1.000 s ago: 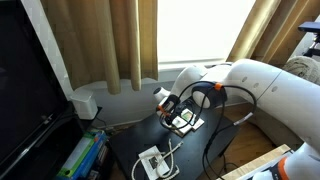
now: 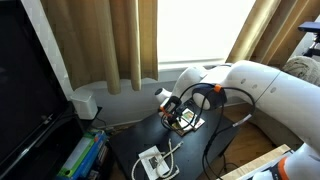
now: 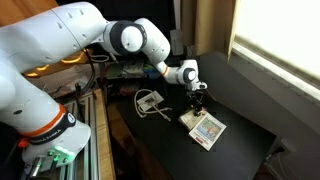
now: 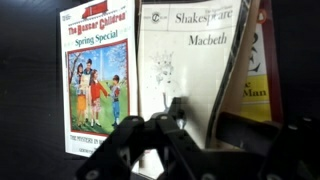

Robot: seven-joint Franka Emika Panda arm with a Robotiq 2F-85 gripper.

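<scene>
In the wrist view a cream paperback titled Macbeth point(image 4: 190, 70) lies between a Boxcar Children book point(image 4: 95, 75) on the left and a book with a yellow and dark red cover point(image 4: 262, 70) on the right. The Macbeth book's right side bows upward. My gripper is at its lower right part, with dark fingers point(image 4: 155, 135) on both sides of the bowed edge and some gap between them. Whether they press on it cannot be told. From outside, the gripper point(image 3: 198, 107) is low over the books point(image 3: 206, 130).
An open white sheet or book point(image 2: 154, 162) and a pale looped cable point(image 3: 165, 108) lie on the dark table point(image 3: 235, 160) nearby. Several coloured books point(image 2: 78, 157) stand at the table's left in exterior view 1. Bare tabletop surrounds the books in exterior view 2.
Over the last second the arm stays almost in place, low over the books. Little differs between the frames.
</scene>
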